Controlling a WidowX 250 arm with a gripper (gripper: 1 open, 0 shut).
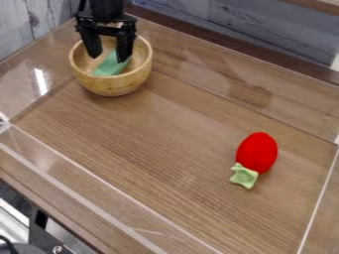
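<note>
The black gripper [107, 44] reaches down from the top into a tan bowl [110, 84] at the upper left of the table. A green object [111, 66] lies in the bowl, just below the fingers. The fingers look apart; whether they touch the green object cannot be told.
A red strawberry-like object [257, 152] with a pale green top lies at the lower right. The middle and lower left of the wooden table [159, 169] are clear. Pale walls border the table at left and back.
</note>
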